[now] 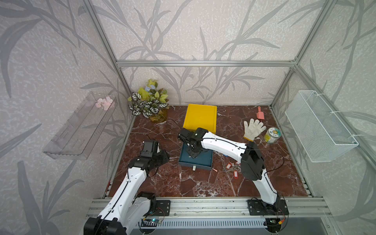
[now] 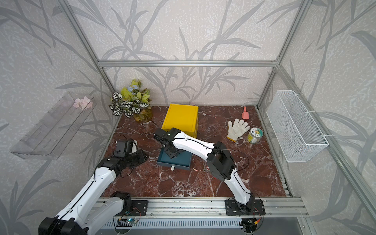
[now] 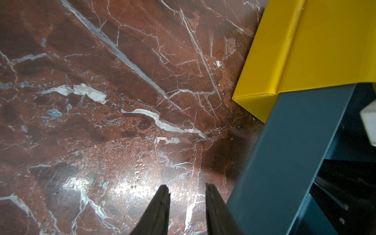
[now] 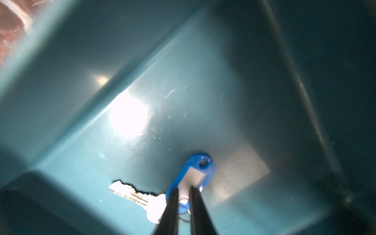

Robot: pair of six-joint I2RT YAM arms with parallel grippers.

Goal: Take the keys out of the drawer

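Observation:
The teal drawer (image 1: 195, 164) is pulled out from under the yellow box (image 1: 199, 117). Inside it, in the right wrist view, lie a silver key (image 4: 154, 207) and a blue tag (image 4: 184, 180) on a ring. My right gripper is down in the drawer, its fingers part open, a narrow gap between them, over the tag's lower end beside the key; whether they touch it I cannot tell. My left gripper stands open left of the drawer, nothing between its fingers.
A potted plant (image 1: 148, 105) stands back left. On the right are a glove (image 1: 253, 129), a can (image 1: 272, 135) and a pink scoop (image 1: 260, 113). Small items lie right of the drawer. The marble table's front left is clear.

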